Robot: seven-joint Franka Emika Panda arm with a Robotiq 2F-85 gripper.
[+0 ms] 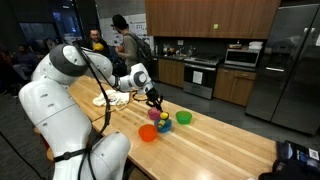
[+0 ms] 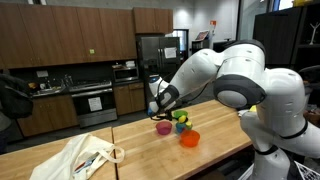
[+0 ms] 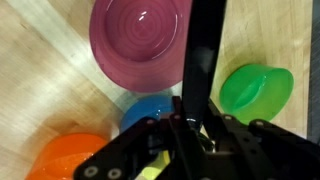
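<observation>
My gripper is shut on a long dark object (image 3: 205,50), which reaches up through the wrist view; what it is cannot be told. Below lie a pink bowl (image 3: 135,40), a blue bowl (image 3: 145,108), an orange bowl (image 3: 68,155) and a green bowl (image 3: 256,92). Yellow shows at the blue bowl, partly hidden by the fingers. From exterior view 1, the gripper (image 1: 153,98) hangs just above the pink bowl (image 1: 153,114), with the blue bowl (image 1: 164,127) close by.
The orange bowl (image 1: 148,133) stands nearer the arm and the green bowl (image 1: 184,117) farther right. A white cloth (image 2: 82,158) lies on another part of the table. The wooden table (image 1: 225,145) is clear on the right. A person (image 1: 131,45) stands behind it.
</observation>
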